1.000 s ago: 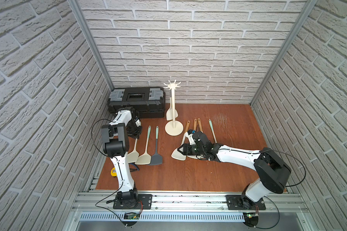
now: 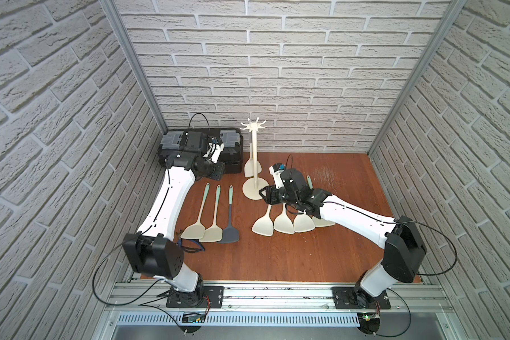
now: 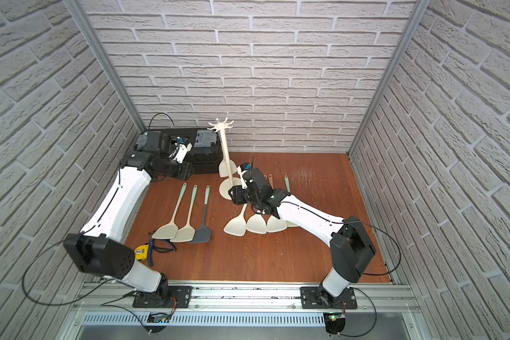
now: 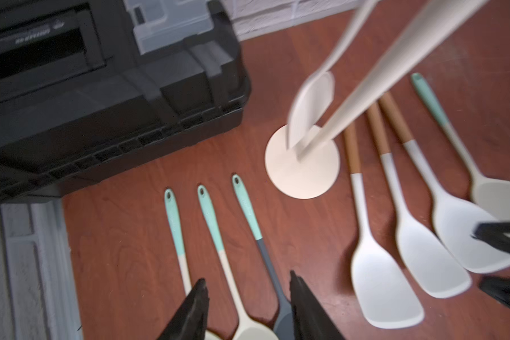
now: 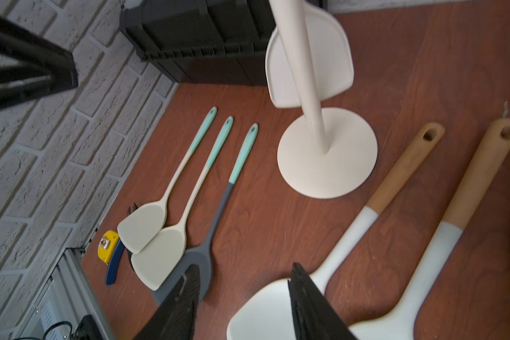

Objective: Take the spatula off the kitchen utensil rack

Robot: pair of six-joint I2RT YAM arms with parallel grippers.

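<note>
A cream rack (image 2: 254,153) stands on a round base at the back, with a white spatula (image 5: 328,51) hanging on its rear side, its head near the bottom. My left gripper (image 2: 215,170) is open and raised in front of the black toolbox, left of the rack. In the left wrist view the hanging spatula (image 4: 314,102) and pole are above and beyond its fingers. My right gripper (image 3: 238,192) is open, low beside the rack's front right, above white spatulas lying on the table, with nothing between its fingers.
Three mint-handled spatulas (image 2: 215,226) lie left of the base and several wooden- or mint-handled ones right of it. A toolbox (image 4: 113,102) backs the left side. A yellow tape measure (image 3: 141,252) lies at front left. The table's right rear is clear.
My left arm has risen from the left-hand spatulas to beside the rack, before the toolbox. My right gripper has moved up and back toward the rack's base.
</note>
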